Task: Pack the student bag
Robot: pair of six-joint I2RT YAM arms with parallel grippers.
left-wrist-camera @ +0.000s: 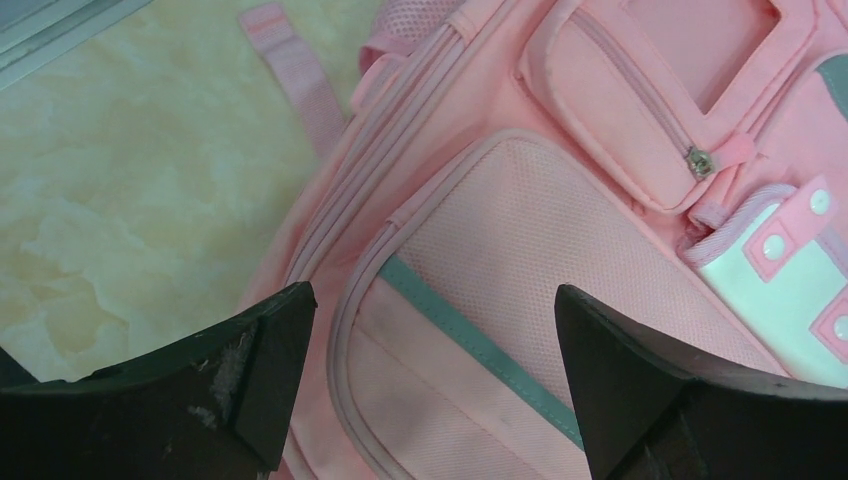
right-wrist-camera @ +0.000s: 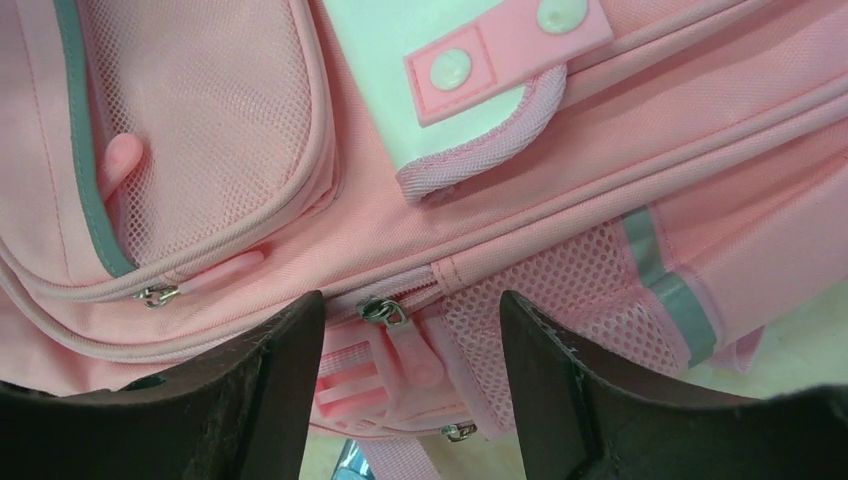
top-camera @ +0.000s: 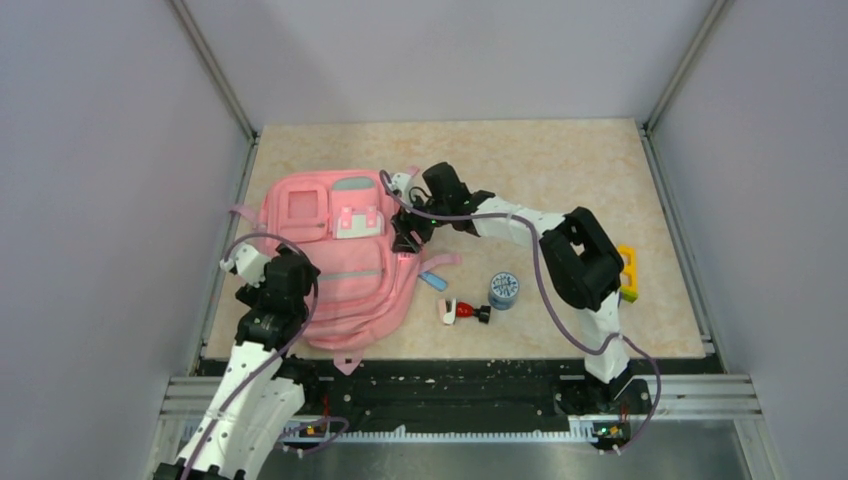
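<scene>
A pink backpack [top-camera: 340, 290] lies flat on the left of the table. Over its left edge hovers my left gripper, open, with only bag fabric beneath it. At the bag's right side is my right gripper, its fingers apart. A zipper pull [right-wrist-camera: 415, 355] on the bag's side seam shows between and beyond those fingers, not visibly gripped. To the right of the bag, a blue object [top-camera: 433, 281], a red and white stapler-like item [top-camera: 463, 311] and a round blue-grey container [top-camera: 503, 290] rest on the table.
A yellow object [top-camera: 628, 272] lies at the table's right edge, partly behind the right arm. Pink straps [top-camera: 440, 261] stick out from the bag. The back right of the table [top-camera: 560, 160] is clear.
</scene>
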